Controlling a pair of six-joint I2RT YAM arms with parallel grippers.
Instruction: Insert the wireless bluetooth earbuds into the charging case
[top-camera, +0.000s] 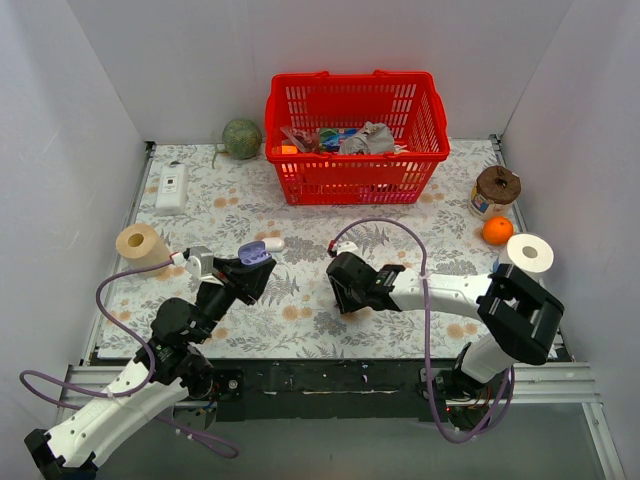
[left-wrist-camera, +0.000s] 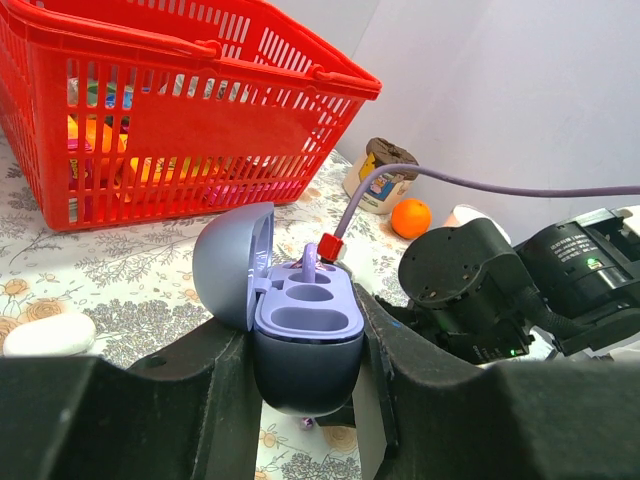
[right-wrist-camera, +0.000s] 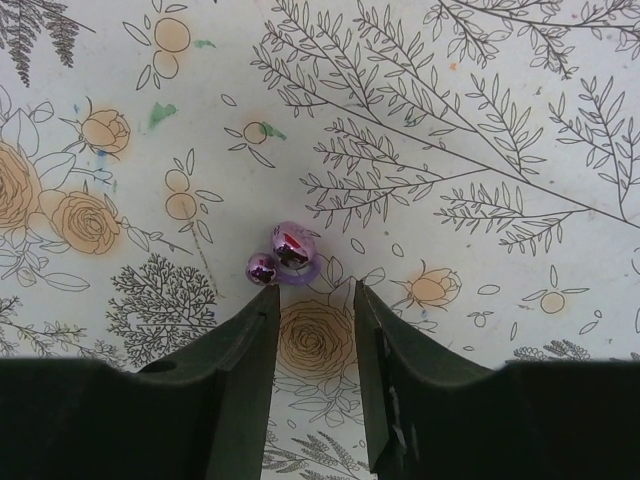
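The lavender charging case (left-wrist-camera: 308, 350) is held by my left gripper, shut on it, lid open, with a lavender piece standing in it; in the top view the case (top-camera: 255, 252) is left of centre. A small shiny purple earbud (right-wrist-camera: 294, 246) with a lavender loop lies on the patterned sheet in the right wrist view, just beyond the tips of my right gripper, which is part open with nothing between its fingers. A white oval object (left-wrist-camera: 48, 336) appears at left in the left wrist view.
The red basket (top-camera: 357, 180) stands at the back. An orange (top-camera: 497, 230), a can (top-camera: 494, 196) and a white roll (top-camera: 531, 251) are at the right; a tan roll (top-camera: 142, 247), a power strip (top-camera: 172, 188) and a melon (top-camera: 242, 138) at left and back.
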